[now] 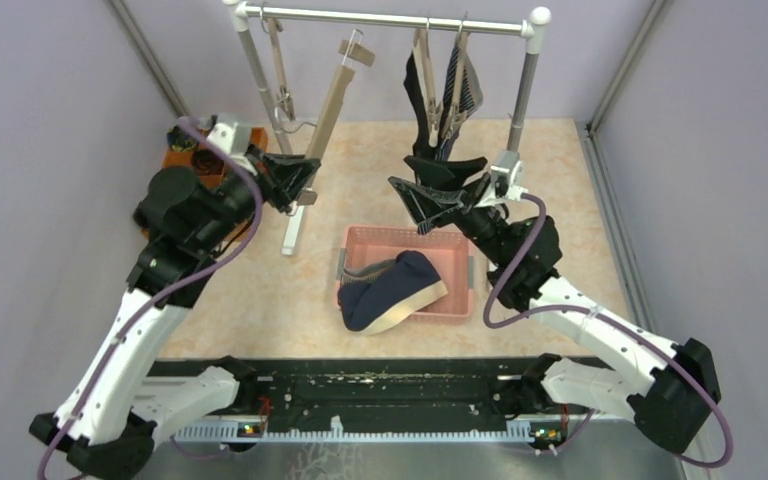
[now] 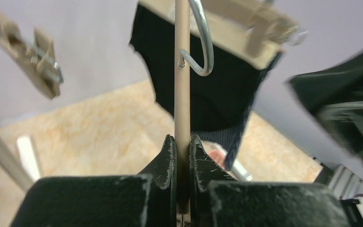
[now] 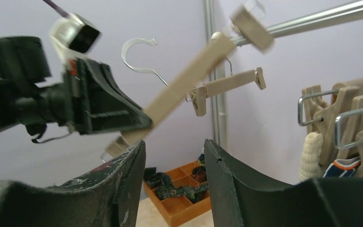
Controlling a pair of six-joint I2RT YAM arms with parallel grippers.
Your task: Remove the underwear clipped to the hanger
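In the top view my left gripper (image 1: 305, 180) is shut on a bare wooden clip hanger (image 1: 332, 108), held tilted near the rack's left post. The left wrist view shows the hanger bar (image 2: 182, 94) upright between the fingers, its wire hook curling beside it. Dark underwear (image 1: 390, 292) with a pale waistband lies in the pink basket (image 1: 400, 236), partly over its front rim. My right gripper (image 1: 415, 190) stands apart from the hanger, its fingers spread with nothing between them. More dark garments (image 1: 467, 85) hang from clip hangers at the rack's right.
The metal rack bar (image 1: 390, 18) spans the back, with an empty hanger (image 1: 279, 70) at its left. A divided orange-brown box (image 3: 179, 213) holding rolled items sits at the back left. The tabletop (image 1: 570, 180) at the right is clear.
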